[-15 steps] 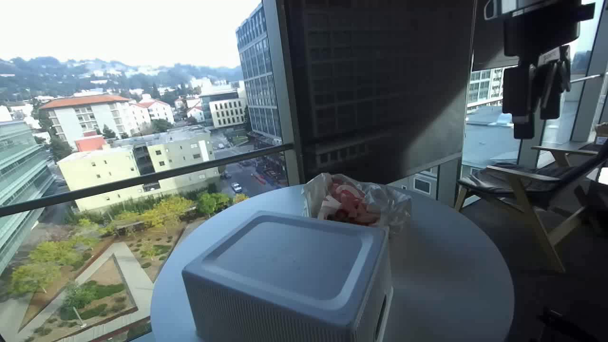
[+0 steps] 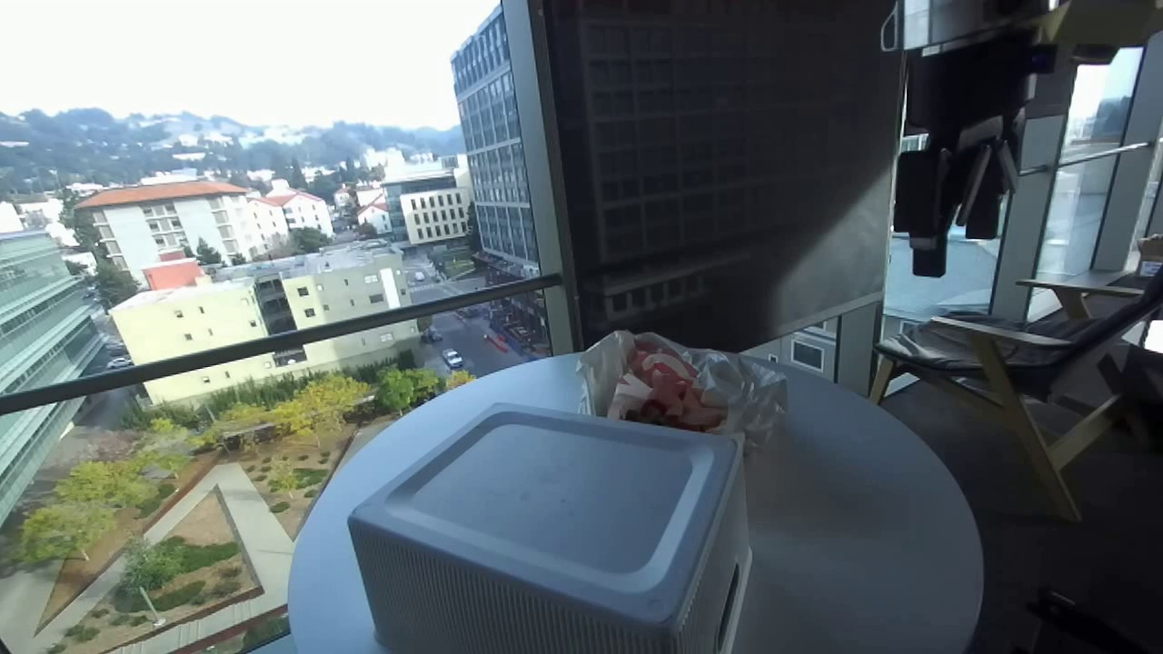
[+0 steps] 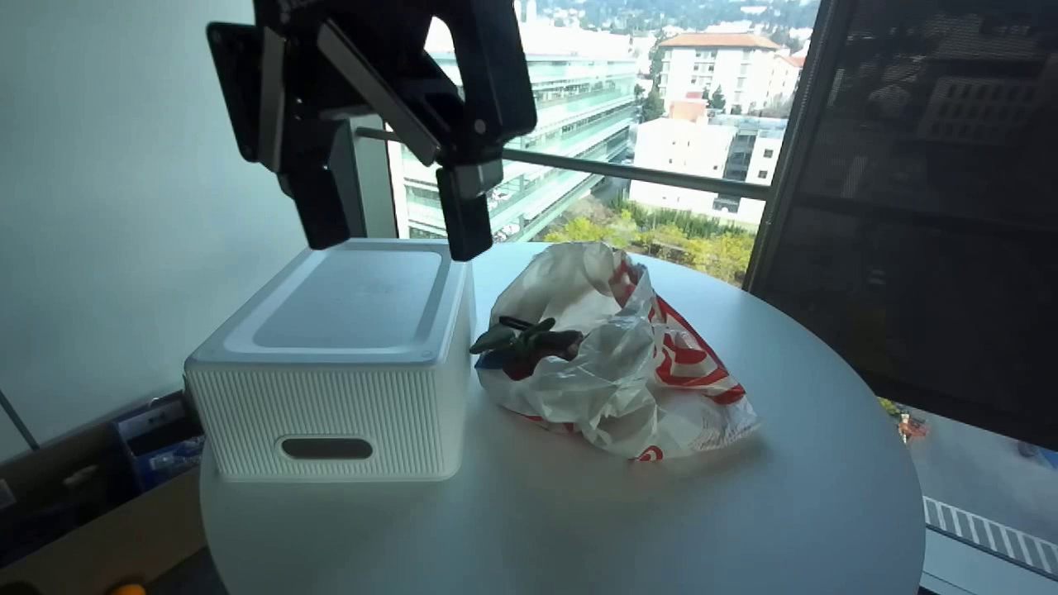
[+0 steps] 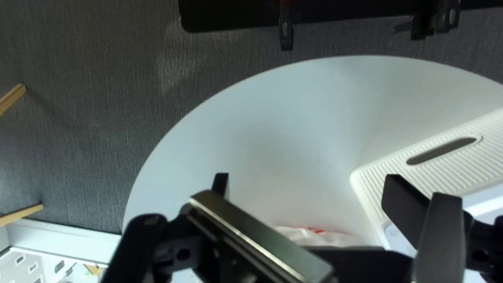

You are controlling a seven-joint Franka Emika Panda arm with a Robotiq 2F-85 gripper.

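A crumpled white plastic bag [image 3: 635, 367] with red print lies on the round table, its mouth gaping. Inside the mouth, something dark green [image 3: 516, 340] pokes out; what it is I cannot tell. Left of the bag in exterior view 2 stands a white ribbed box [image 3: 327, 416] with a flat, recessed top. My gripper [image 3: 399, 233] hangs above the table with its fingers spread and nothing between them. The wrist view catches only the bag's edge [image 4: 325, 237] behind the gripper, while the box [image 4: 438, 162] sits at the right.
Bare space remains on the round table [image 3: 793, 476] in front of and right of the bag. Windows and a dark blind [image 2: 720, 163] stand close behind the table. A wooden chair [image 2: 1025, 360] is off to the right in exterior view 1.
In exterior view 1 my gripper has moved left, toward the table, and ends slightly lower in the picture. The bag and box stay where they were.
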